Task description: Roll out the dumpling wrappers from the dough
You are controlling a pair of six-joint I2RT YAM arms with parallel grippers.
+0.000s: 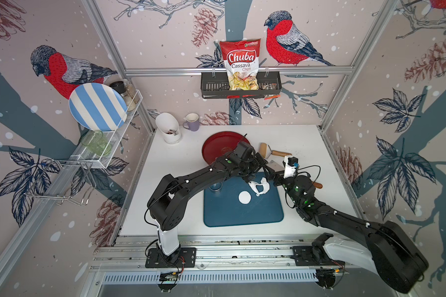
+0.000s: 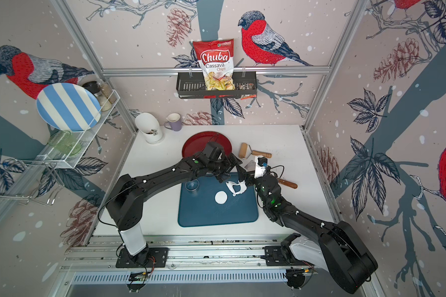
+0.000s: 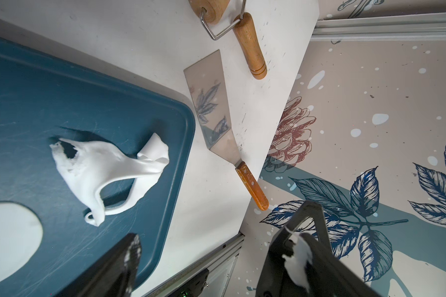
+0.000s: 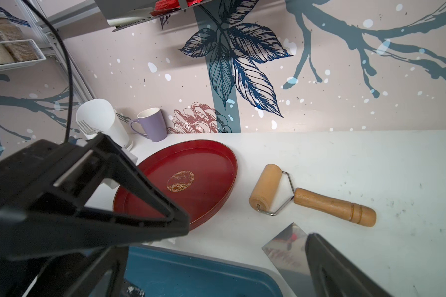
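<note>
On the blue tray (image 1: 223, 212) lies a flat round white wrapper (image 1: 244, 197). To its right sits a ragged sheet of white dough (image 3: 104, 168), with a large opening in it and a folded end. My left gripper is open above the tray's right side, nothing between its fingers. Close beside it my right gripper also stands open and empty. Part of the other gripper shows large in each wrist view. A clear glass cutter (image 2: 192, 185) rests at the tray's left, partly beneath the left arm.
Behind the tray are a red round tray (image 4: 218, 153) and a small wooden roller (image 4: 266, 188). A metal spatula (image 3: 213, 104) lies right of the blue tray. The white holder (image 1: 168, 128) and purple mug (image 1: 192, 121) stand at the back left.
</note>
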